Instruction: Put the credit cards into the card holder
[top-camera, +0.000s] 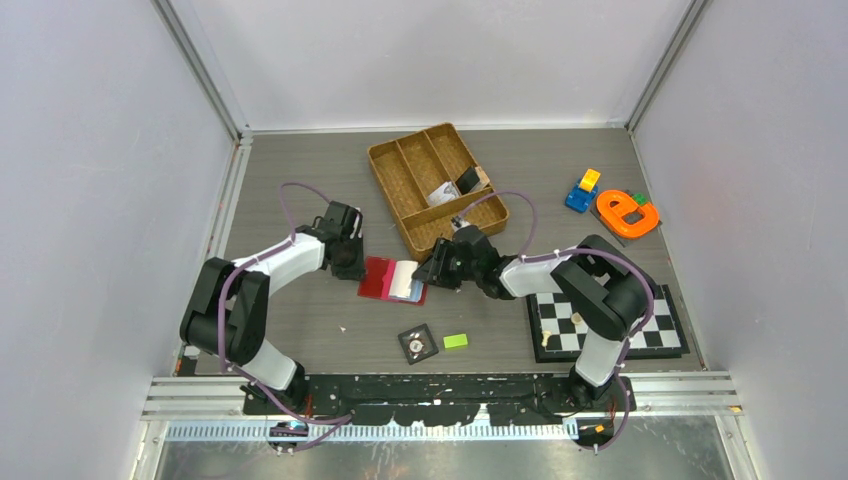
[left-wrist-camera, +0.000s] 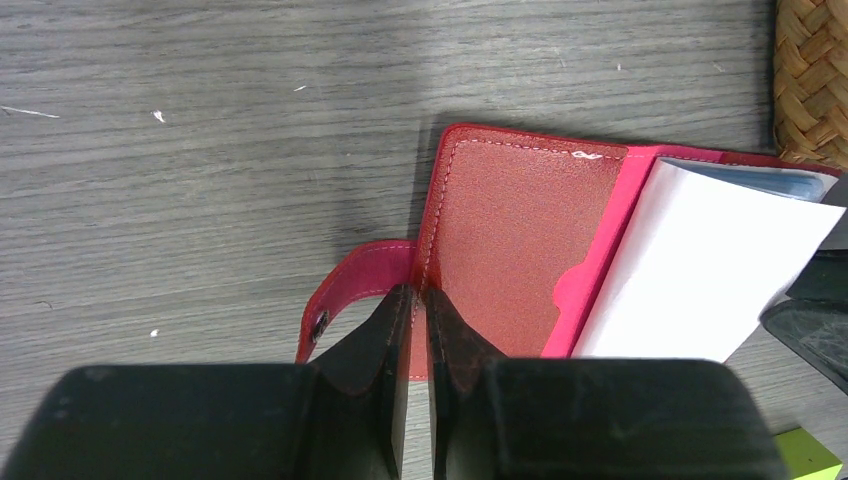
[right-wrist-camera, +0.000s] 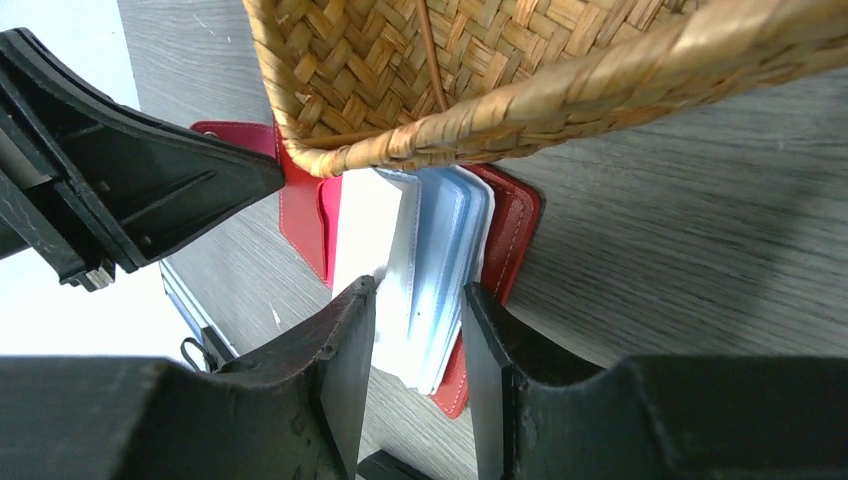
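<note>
The red card holder (left-wrist-camera: 515, 230) lies open on the table, its white and clear sleeves (left-wrist-camera: 700, 270) on the right half. My left gripper is at the holder's left edge by the strap (left-wrist-camera: 350, 280), fingertips close together; whether it grips the edge is unclear. My right gripper is over the sleeves, fingers apart, with its tips at the white and clear layers. Whether any of these layers is a card is unclear.
The wicker organizer (top-camera: 400, 180) stands just behind the holder, holding cards and dark items. A compass case (top-camera: 418, 344), green block (top-camera: 455, 341), chessboard (top-camera: 650, 335) and toys (top-camera: 625, 214) lie around.
</note>
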